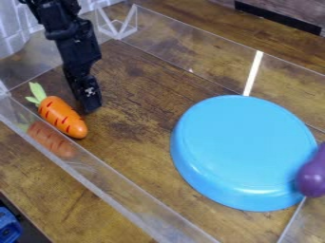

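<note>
My black gripper [86, 93] reaches down from the top left, its tip low over the wooden floor just above and right of an orange toy carrot [61, 117] with green leaves. I cannot tell whether its fingers are open or shut. The carrot lies on the left, along the clear wall.
A large blue disc [241, 152] fills the right side, with a purple object [311, 173] at its right edge. Clear walls [121, 190] border the area. The middle and back of the floor are bare wood.
</note>
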